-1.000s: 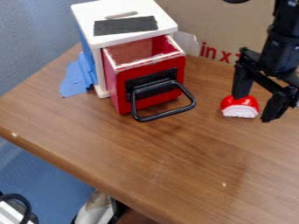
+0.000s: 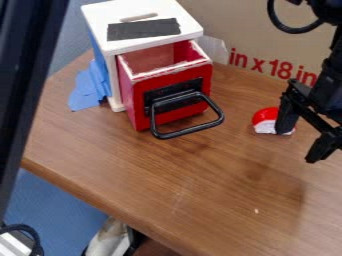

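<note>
My black gripper is at the right edge, open, its two fingers spread, one by a red and white object on the table and the other lower to its right. A white box with a red drawer pulled out stands at the upper left of the table; the drawer has a black handle.
A blue cloth lies left of the box. Cardboard stands behind. The wooden table is clear in front, with its edge at the lower left.
The gripper has moved to the right, from above and around the red and white object toward the image's edge. The box and drawer look the same.
</note>
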